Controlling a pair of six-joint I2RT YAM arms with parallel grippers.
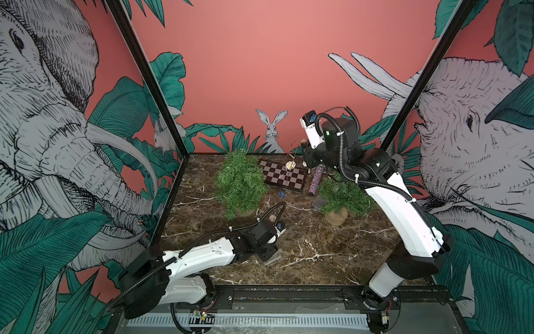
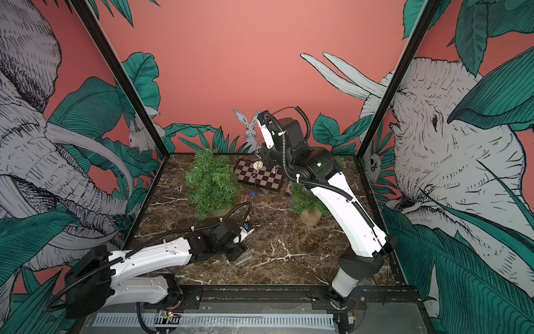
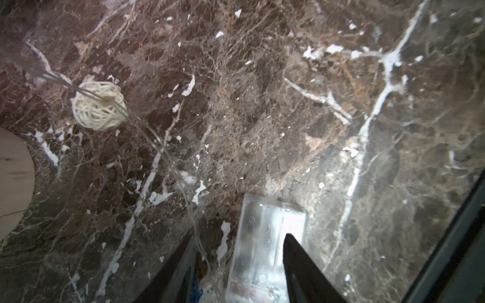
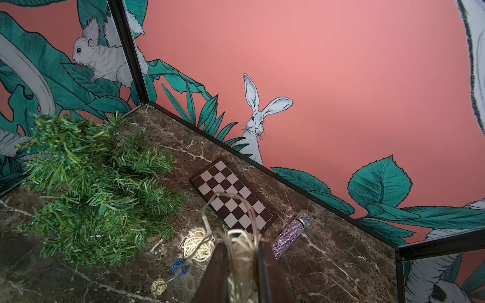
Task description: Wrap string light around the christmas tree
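The string light is a thin clear wire with woven balls. My right gripper is shut on it, with wire and a cream ball between its fingers, raised near the back wall. From there, a second cream ball [image 4: 197,244] and a blue ball [image 4: 180,266] trail down. In the left wrist view, another cream ball [image 3: 99,107] shows along the wire. My left gripper is open above the clear plastic box [image 3: 270,232], low over the table. The larger green tree [image 1: 240,181] stands left of centre; a second tree [image 1: 346,197] is below the right arm.
A checkered board [image 1: 282,175] lies at the back. Beside it is a glittery microphone [image 4: 288,238], close to the right tree. Bare marble tabletop [image 1: 328,250] spreads across the front and middle right.
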